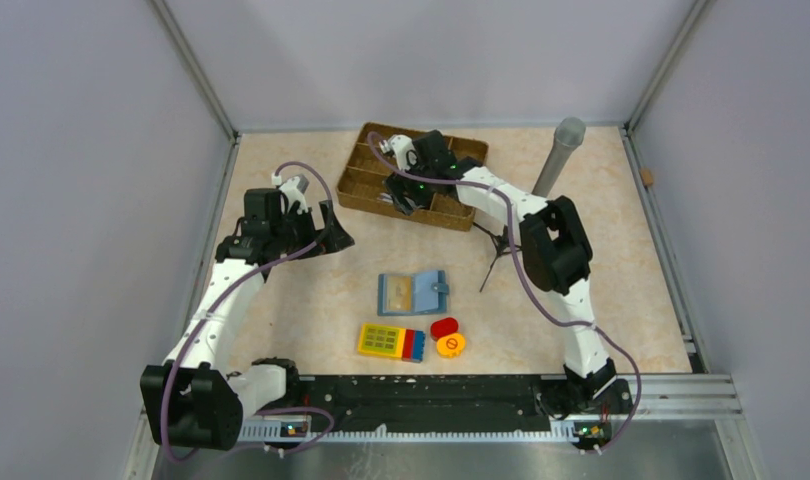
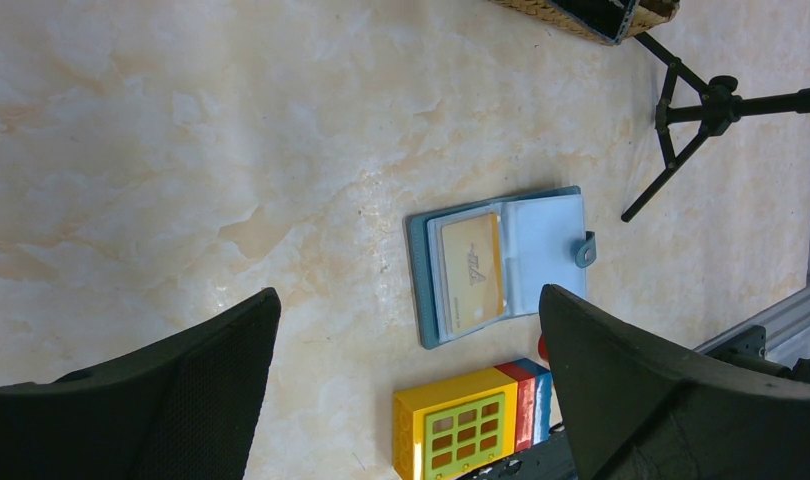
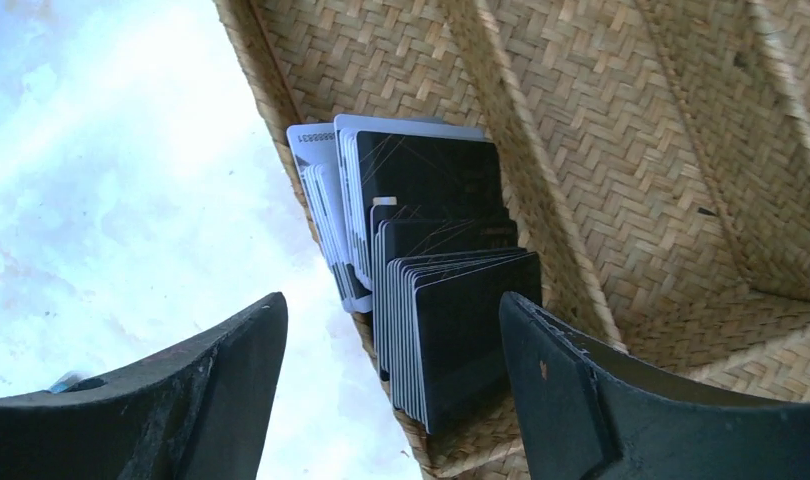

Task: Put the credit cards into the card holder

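Observation:
The blue card holder [image 1: 412, 292] lies open on the table, and in the left wrist view a gold card [image 2: 472, 272] shows in one of its clear sleeves. Several dark cards [image 3: 468, 330] with pale edges lean fanned against each other in a compartment of the woven box [image 3: 541, 170]. Over that compartment my right gripper stands open; the cards appear between its fingers in its wrist view, not visibly gripped. My left gripper is open and empty, above the table to the left of the holder.
A yellow toy block [image 1: 382, 341] and red and orange pieces [image 1: 449, 344] lie in front of the holder. A small black tripod [image 1: 502, 243] stands to the right of the box, near a grey post [image 1: 559, 157]. Bare table surrounds the holder's left side.

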